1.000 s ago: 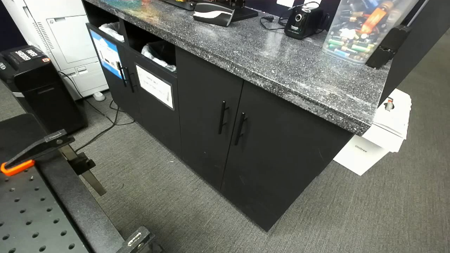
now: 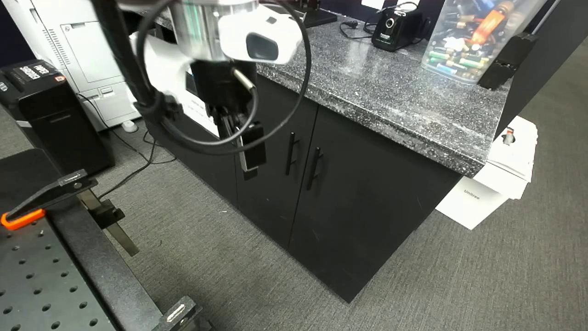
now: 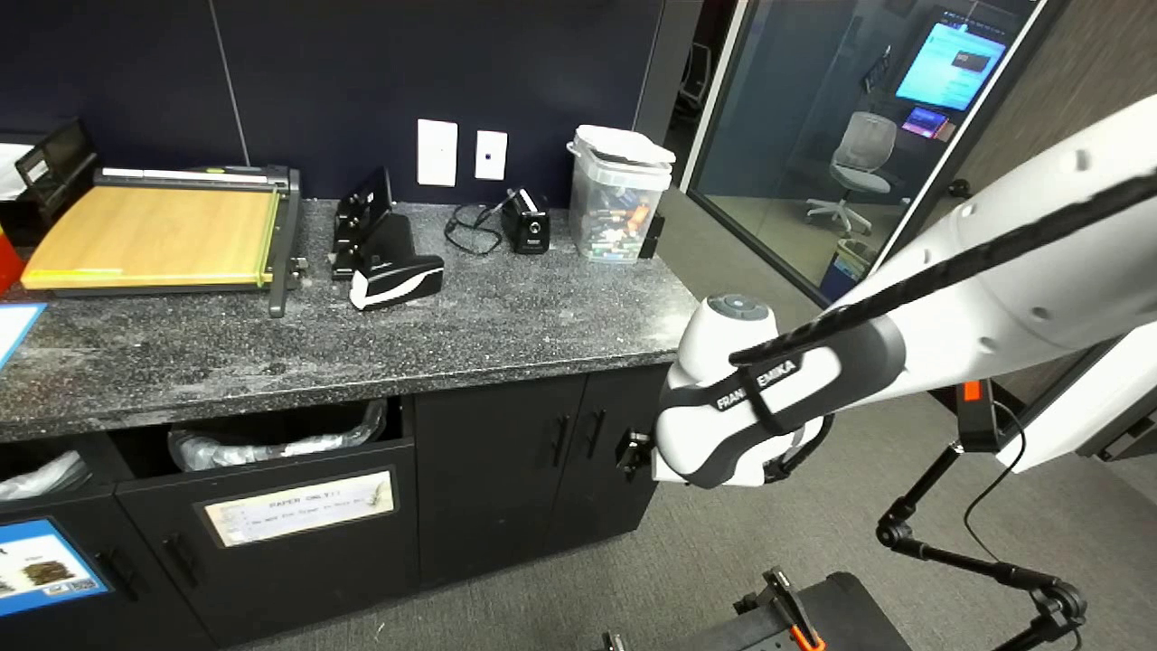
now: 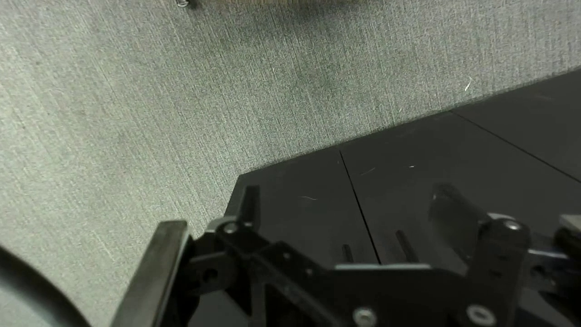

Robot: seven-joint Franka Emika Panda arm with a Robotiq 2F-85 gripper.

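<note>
My gripper is open in the wrist view, its dark fingers (image 4: 250, 206) wide apart with only cabinet front visible between them. Two short black door handles (image 4: 406, 245) show beyond the gripper, partly cut off by its body. Exterior view 1 has the gripper (image 2: 248, 157) hanging in front of the black cabinet (image 2: 364, 204), left of the paired handles (image 2: 314, 168). From exterior view 2, the gripper (image 3: 634, 454) appears to the right of those handles (image 3: 561, 439); contact with the cabinet cannot be made out. Both doors look closed.
Above the cabinet, the speckled counter (image 3: 521, 325) holds a clear battery bin (image 3: 618, 201), a black pencil sharpener (image 3: 527, 222) and a paper trimmer (image 3: 163, 233). A perforated table (image 2: 33, 276) with clamps stands nearby. White boxes (image 2: 474, 201) sit beyond the cabinet's end.
The arm and gripper have come into exterior view 1, covering the left cabinets and part of the counter. The doors and the counter objects still visible look unchanged.
</note>
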